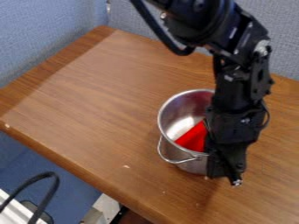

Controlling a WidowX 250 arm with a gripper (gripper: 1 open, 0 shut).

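Observation:
A steel pot (176, 118) with a wire handle stands on the wooden table (82, 96), right of centre, a red object (193, 137) lying inside it. My black gripper (228, 166) is low at the pot's right side, covering part of it. Whether its fingers are closed on the pot's wall cannot be made out.
The table is clear to the left and behind the pot. A blue padded wall runs along the back and left. At the lower left, off the table's edge, are a black cable (42, 182) and white items.

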